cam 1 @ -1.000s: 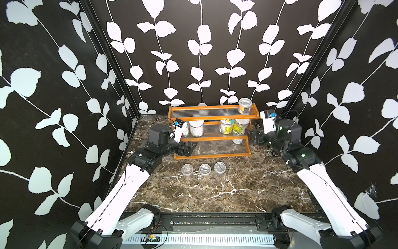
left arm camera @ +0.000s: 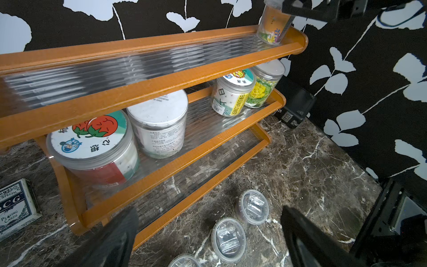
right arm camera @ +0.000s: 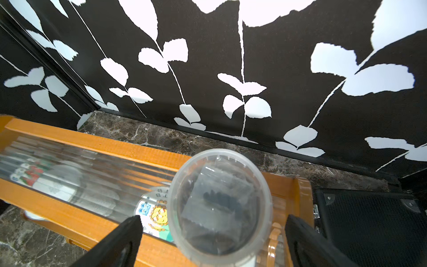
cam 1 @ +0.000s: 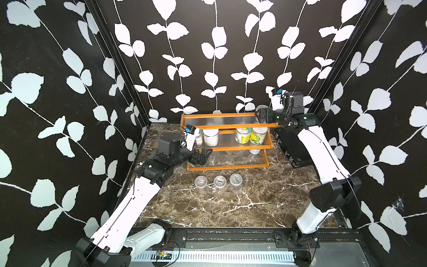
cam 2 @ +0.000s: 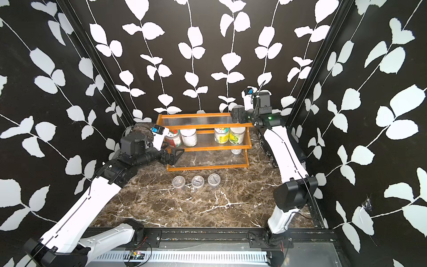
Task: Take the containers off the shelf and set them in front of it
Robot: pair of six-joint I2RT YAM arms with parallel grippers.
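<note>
A clear-lidded jar (right arm camera: 220,200) stands upright on the top tier at the right end of the shelf (cam 1: 220,126). In the left wrist view this jar (left arm camera: 273,23) shows an orange label with coloured flowers. My right gripper is open, its fingers to either side of the jar with gaps showing. From the top left, that arm covers most of the jar. In front of the shelf's left half, my left gripper (cam 1: 206,156) is open and empty. I cannot tell which jar holds seeds.
Larger jars, one with a tomato lid (left arm camera: 92,135) and one with a white lid (left arm camera: 159,106), line the middle tier. Several small clear tubs (cam 1: 219,181) stand before the shelf. A black case (cam 1: 294,146) lies to its right; the front counter is clear.
My right gripper has risen from beside the shelf's right end and moved left to the jar on the top tier. The left arm and the shelf have stayed put.
</note>
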